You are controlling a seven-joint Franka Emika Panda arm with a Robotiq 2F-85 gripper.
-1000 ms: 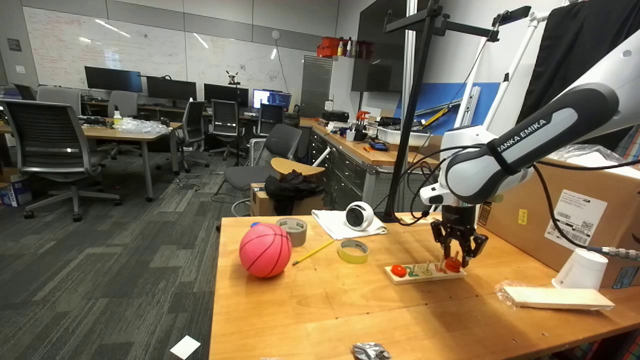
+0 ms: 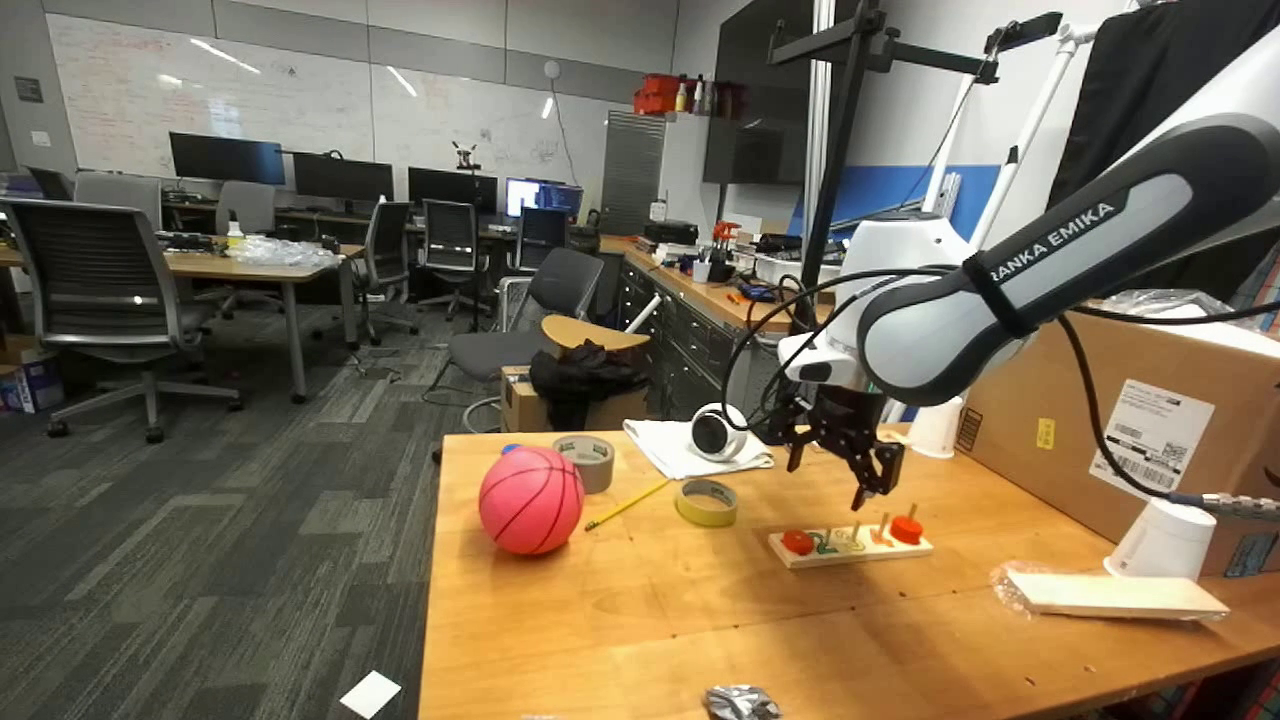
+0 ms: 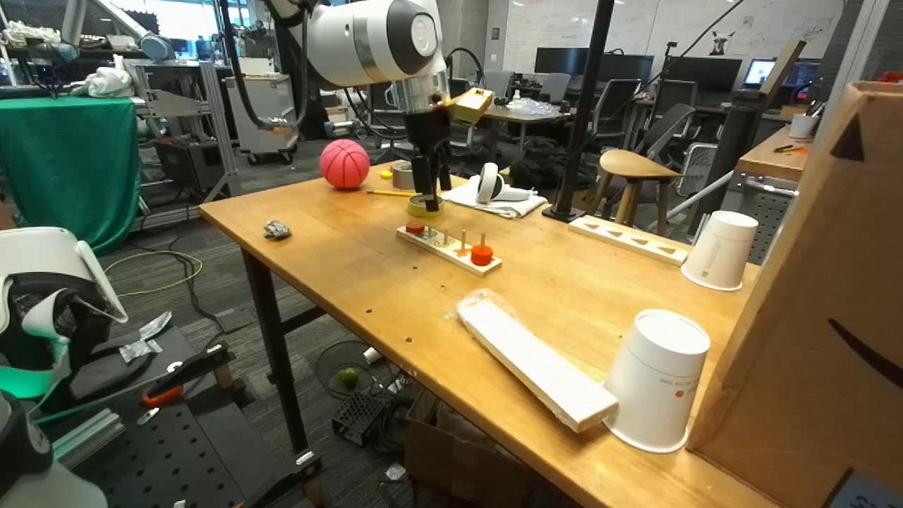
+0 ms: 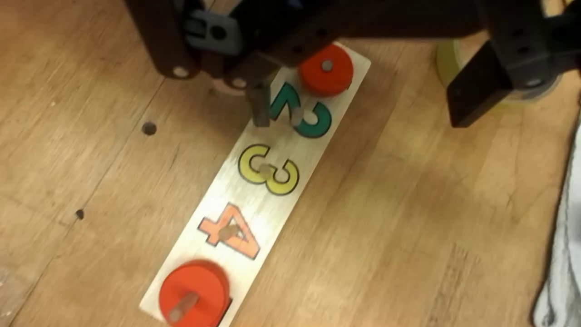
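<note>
A pale wooden peg board lies flat on the table, printed with a green 2, a yellow 3 and an orange 4. One red disc sits on the peg at its far end. At the other end, red discs sit around a taller peg beside the 4. The pegs at 2, 3 and 4 are bare. My gripper is open above the board's 2 end, its fingers wide apart with nothing between them. In exterior view 1 the gripper hangs clear of the board, slightly behind it.
A yellow tape roll lies left of the board, with a pencil and a pink ball beyond. A white cloth bears a headset-like device. White cups and a wrapped plank stand toward the box.
My gripper has risen and moved left, away from the red discs at the board's 4 end. The discs and board stay where they were.
</note>
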